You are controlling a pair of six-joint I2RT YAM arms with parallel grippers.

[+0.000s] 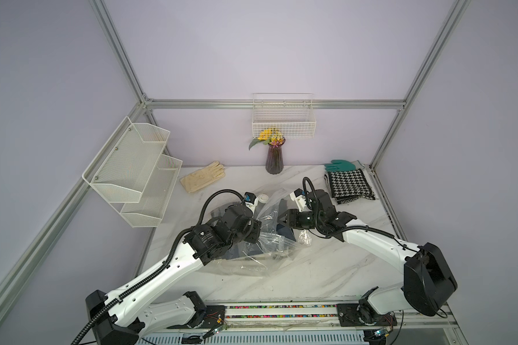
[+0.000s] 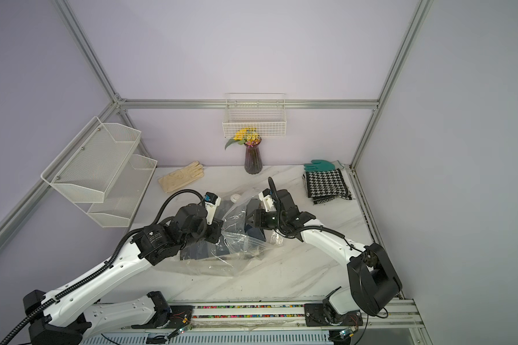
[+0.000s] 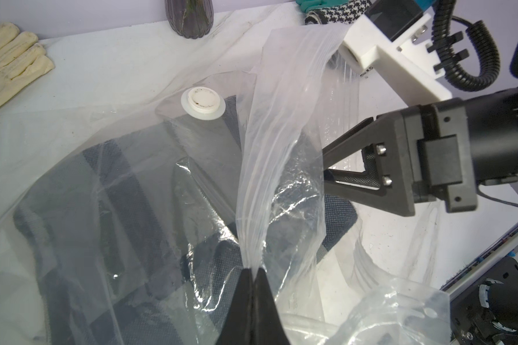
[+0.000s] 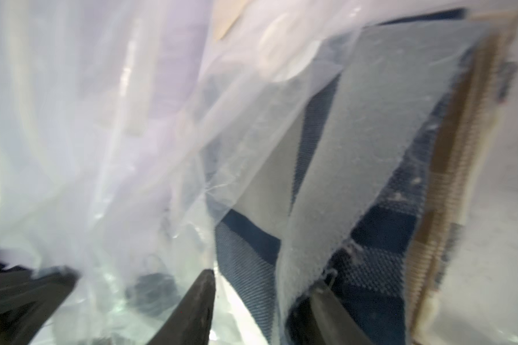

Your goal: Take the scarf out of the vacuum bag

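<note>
The clear vacuum bag [image 3: 287, 189] lies spread over the table with a round white valve [image 3: 203, 102] near its far edge. Inside it is the folded scarf, dark blue and grey plaid; a tan edge [image 4: 443, 189] shows in the right wrist view. My left gripper is shut, with the bag's film gathered up at its fingertips. From the right, my right gripper reaches in at the bag's mouth, fingers part open. A grey scarf fold runs down between them, close to one finger [image 4: 331, 316]; no firm grip shows.
Toward the back stand a vase of flowers [image 1: 274, 158], a beige glove [image 1: 203, 177], a teal glove [image 1: 339, 165] and a houndstooth cloth [image 1: 351, 185]. White wire racks [image 1: 132, 164] hang at left. The table's front right is clear.
</note>
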